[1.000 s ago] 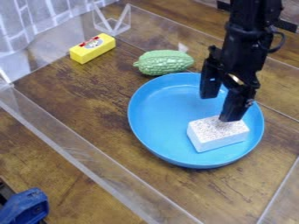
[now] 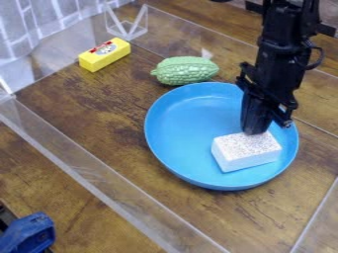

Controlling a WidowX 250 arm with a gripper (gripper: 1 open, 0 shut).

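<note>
A blue plate [image 2: 185,138] rests on the wooden table, holding a white speckled block [image 2: 246,152] in its right part. My black gripper [image 2: 254,126] reaches down over the plate just above and at the back of the block. Its fingers look close together; whether anything is between them or touching the block is hard to make out.
A green corn-like vegetable [image 2: 185,69] lies behind the plate. A yellow box [image 2: 103,55] is at the upper left, and a blue object [image 2: 27,235] at the lower left edge. The wooden table [image 2: 93,119] is clear left of the plate.
The gripper's fingers were spread apart earlier and are now drawn together over the block. The block has stayed in about the same place.
</note>
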